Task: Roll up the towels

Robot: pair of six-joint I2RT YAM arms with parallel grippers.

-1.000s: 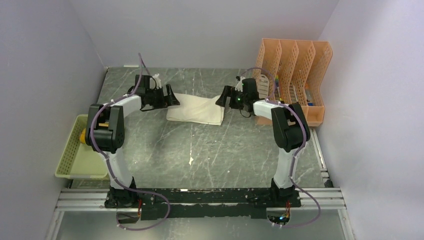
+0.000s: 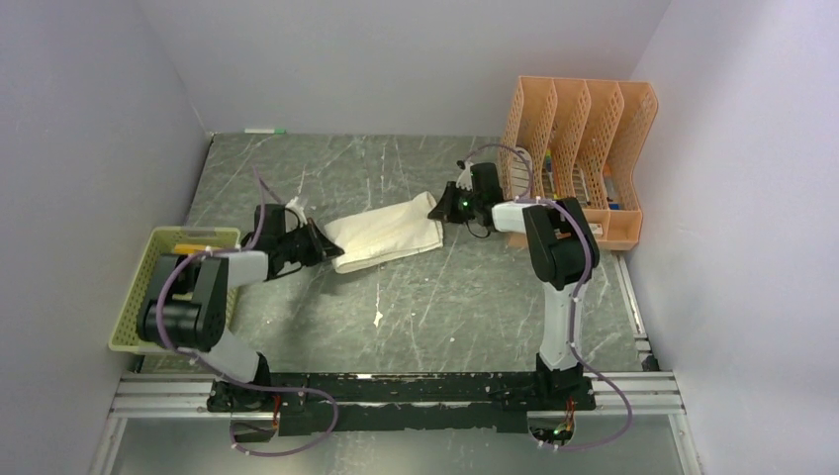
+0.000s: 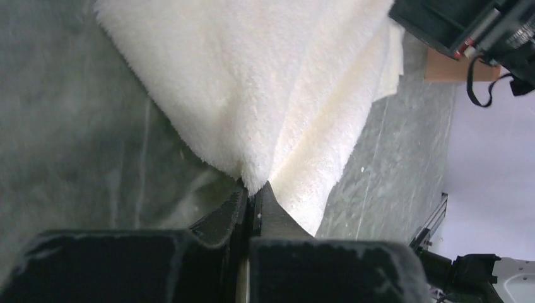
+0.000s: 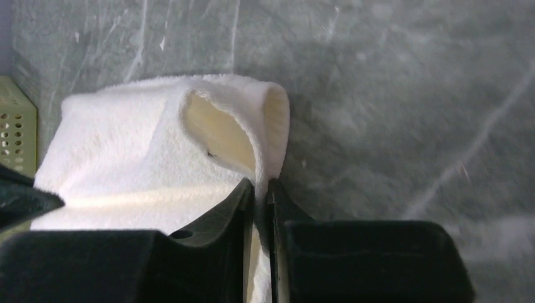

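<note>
A cream towel (image 2: pixel 386 228) lies folded in a long, slightly slanted strip on the grey marble table. My left gripper (image 2: pixel 333 251) is shut on its near left end; in the left wrist view the bunched cloth (image 3: pixel 252 126) runs down between the fingertips. At the towel's right end my right gripper (image 2: pixel 440 213) is shut on a standing fold of the edge (image 4: pixel 255 145), which forms an open loop beyond the fingers in the right wrist view.
A green plastic basket (image 2: pixel 131 317) stands at the left, under the left arm. An orange slotted organiser (image 2: pixel 623 148) is at the back right. The table's front middle (image 2: pixel 425 317) is clear apart from a small white mark.
Both grippers have shut on the towel's ends. My left gripper has moved toward the front, pulling that end of the towel with it, so the towel now slants. The right gripper has barely moved.
</note>
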